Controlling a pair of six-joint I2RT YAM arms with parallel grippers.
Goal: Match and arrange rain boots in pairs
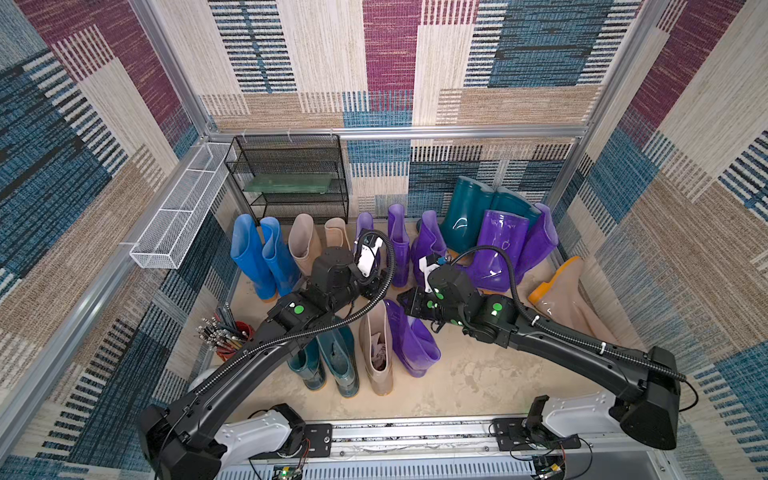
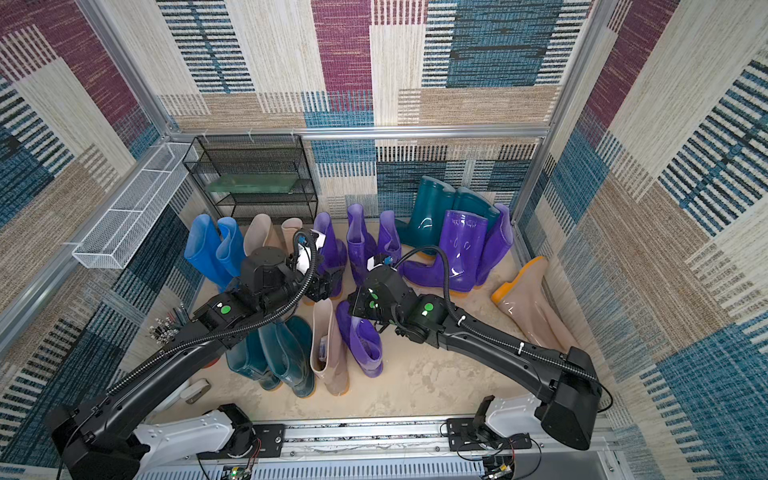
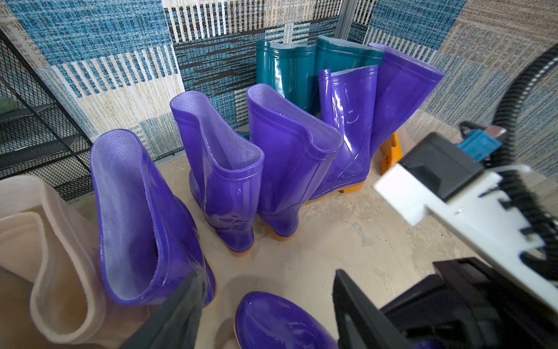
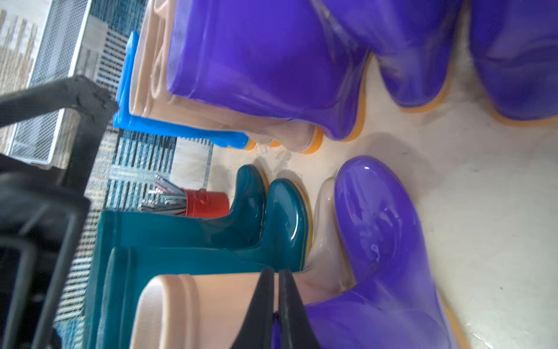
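Observation:
My right gripper is shut on the top edge of a purple boot [image 4: 377, 226], beside the front beige boot [image 1: 377, 352]. In the right wrist view these two boots lie close together, toes pointing the same way. Two green boots [image 1: 338, 356] stand left of the beige one. My left gripper is open and empty, above the floor near the back row. That row holds blue boots [image 1: 254, 252], beige boots [image 1: 304, 240] and several purple boots [image 3: 223, 168]. At the back right, green boots [image 1: 466, 212] stand behind more purple ones [image 1: 502, 240].
A beige boot [image 1: 564, 292] leans at the right wall. A red pot [image 4: 206, 203] of thin rods stands at the left. Black mesh shelving [image 1: 288, 172] and a white wire basket [image 1: 180, 208] occupy the back left. The front right floor [image 1: 496, 368] is clear.

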